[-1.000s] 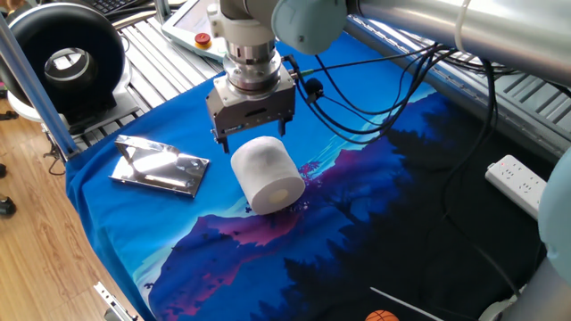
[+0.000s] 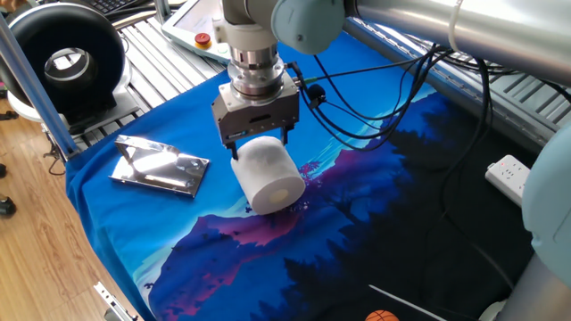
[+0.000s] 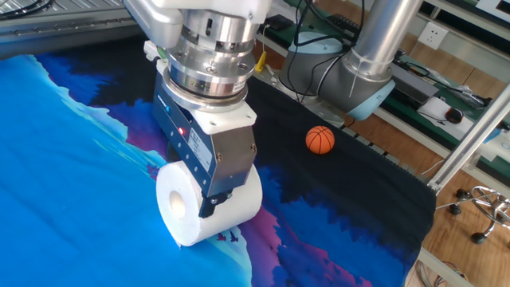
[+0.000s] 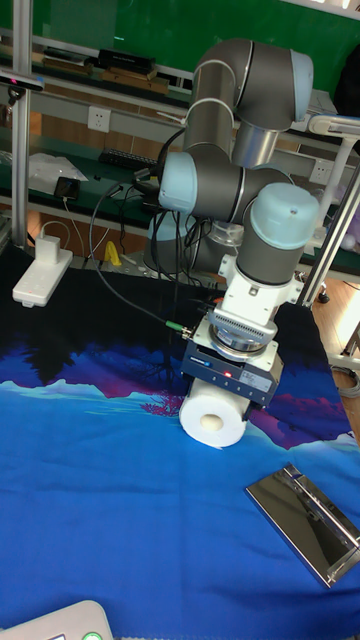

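Note:
A white paper roll [image 2: 268, 176] lies on its side on the printed blue cloth, its cored end showing in all three views. My gripper [image 2: 260, 145] is low over it, with a finger on either side of the roll. In exterior view 2 one of the fingers [image 3: 209, 206] reaches down along the roll's curved side; the opposite finger is hidden there. The fingertips stand very close to the paper, but whether they press on it cannot be seen. In exterior view 3 the gripper body covers the far part of the roll [image 4: 213, 418].
A shiny metal bracket [image 2: 161, 169] lies near the roll, toward the cloth's edge. An orange mini basketball [image 3: 319, 140] rests on the dark part of the cloth. A white power strip [image 2: 510, 177] and loose black cables are off to one side.
My gripper has come down and shifted slightly right in exterior view 1, and its fingers look a little closer together around the roll. The roll has not moved.

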